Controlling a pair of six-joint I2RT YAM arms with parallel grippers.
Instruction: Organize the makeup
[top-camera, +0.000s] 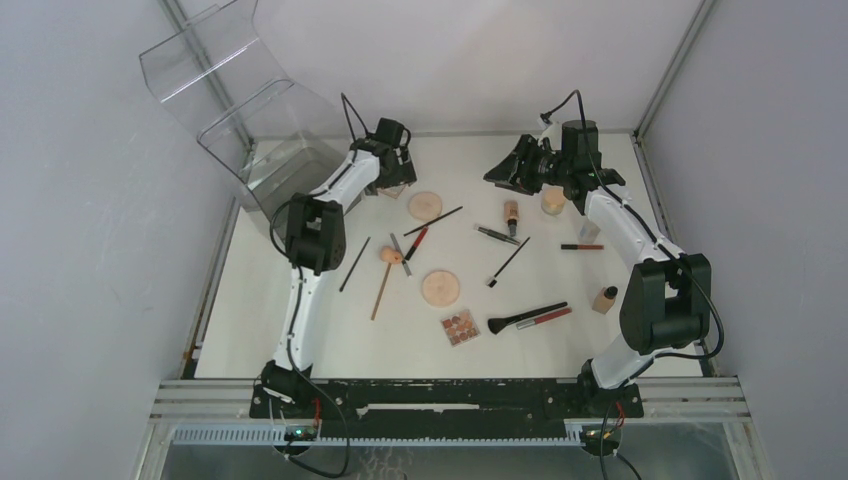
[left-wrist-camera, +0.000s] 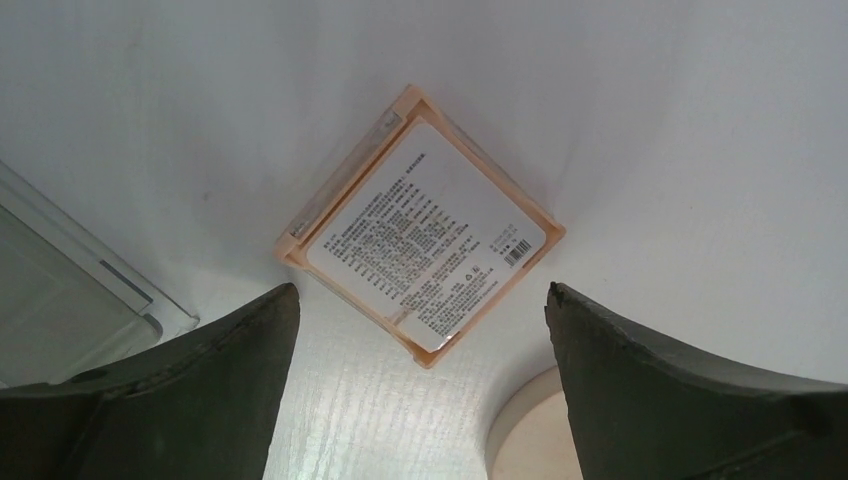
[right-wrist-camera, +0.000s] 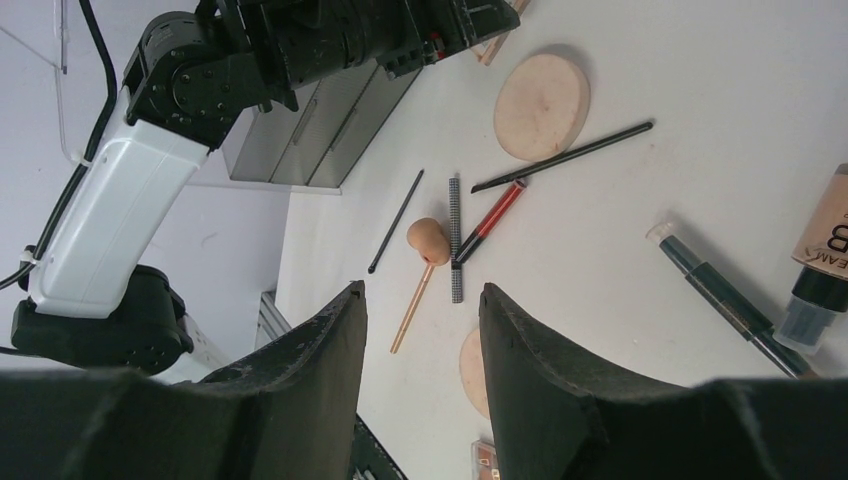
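A square peach compact (left-wrist-camera: 420, 230), label side up, lies beneath my open left gripper, between and beyond its fingertips, beside a clear acrylic organizer (top-camera: 280, 165) at the back left. My right gripper hangs open over the right-back table, nothing between its fingers. Scattered below are round puffs (top-camera: 425, 205), a palette (top-camera: 459, 327), several brushes and pencils (top-camera: 527, 312), foundation bottles (top-camera: 605, 298) and a round jar (top-camera: 553, 200).
The organizer's tall transparent lid (top-camera: 200, 55) stands raised at the left. The table's front left (top-camera: 250, 340) is clear, and walls enclose the back and sides.
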